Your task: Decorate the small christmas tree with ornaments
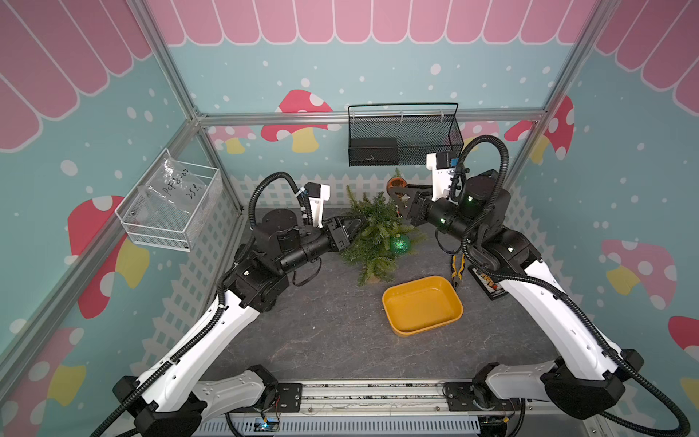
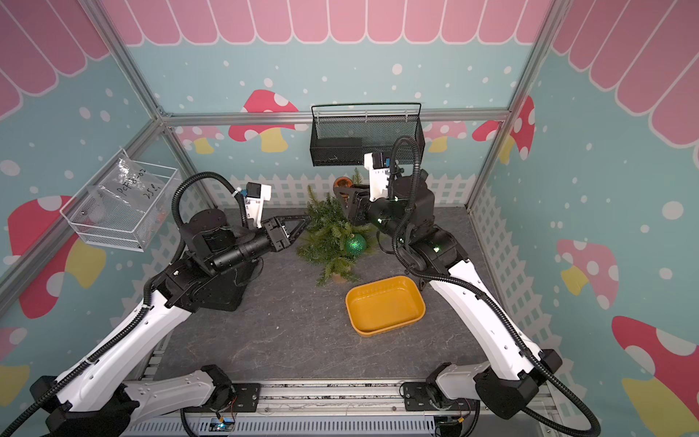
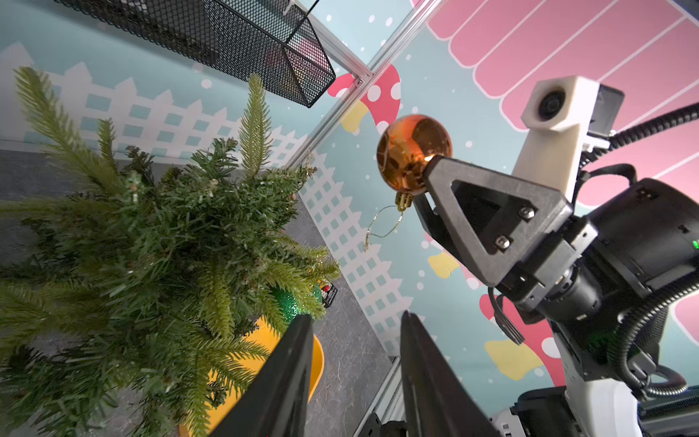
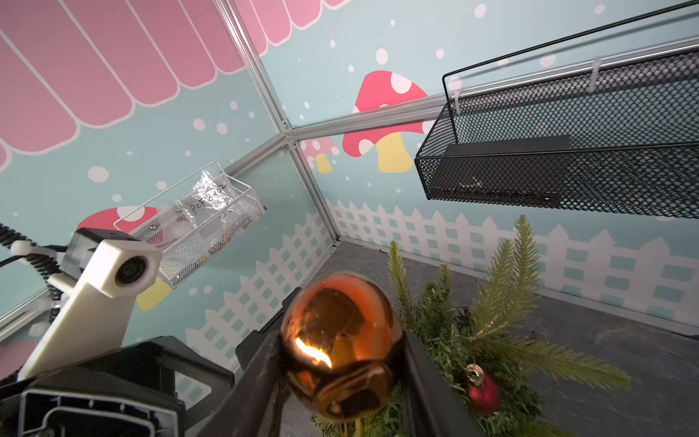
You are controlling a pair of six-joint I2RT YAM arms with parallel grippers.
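Observation:
My right gripper is shut on a shiny copper ornament [image 3: 413, 153], raised above the back right of the small tree [image 1: 375, 229]; a thin hanging loop dangles beneath it in the left wrist view. My left gripper stands open with nothing between its fingers, at the tree's left side in the top views. A glittery green ornament [image 2: 355, 244] hangs low on the tree's front right, and a small red one [image 4: 484, 393] sits among the upper branches.
An empty yellow tray [image 1: 422, 302] lies in front of the tree. A black wire basket [image 1: 405, 145] hangs on the back wall, a white one [image 1: 167, 211] on the left. Yellow-handled pliers [image 1: 457, 269] lie at the right. The front left table is clear.

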